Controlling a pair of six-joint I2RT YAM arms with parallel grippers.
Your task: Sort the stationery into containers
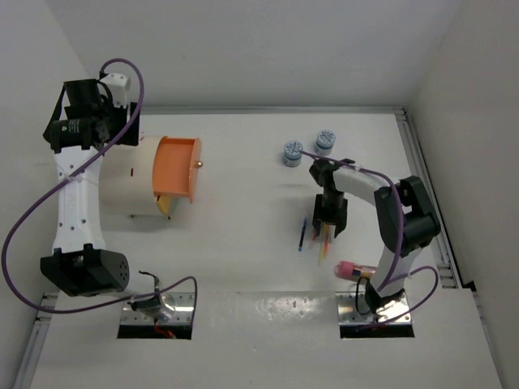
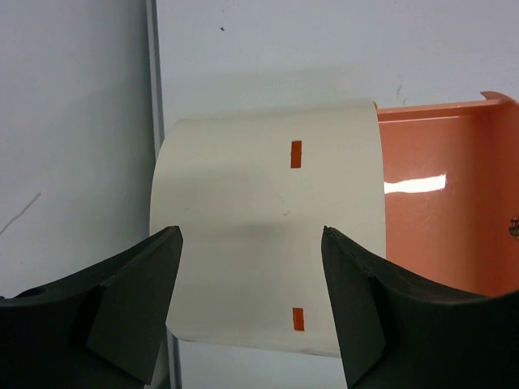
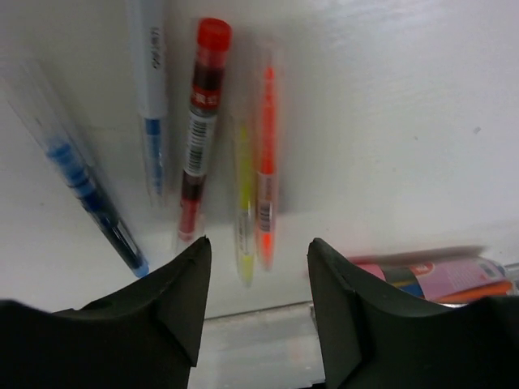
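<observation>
Several pens lie on the white table: a blue one (image 3: 95,201), a white-blue one (image 3: 152,89), a red-capped one (image 3: 199,138), a yellow one (image 3: 244,203) and an orange one (image 3: 266,203). My right gripper is low over them, fingers apart and empty. A pink bag (image 1: 354,271) lies at the near right. The cream container (image 2: 259,219) has an open orange drawer (image 1: 174,166). My left gripper is open above that container, holding nothing.
Two blue-grey round containers (image 1: 293,154) (image 1: 324,142) stand at the back right. The middle of the table is clear. Walls border both sides.
</observation>
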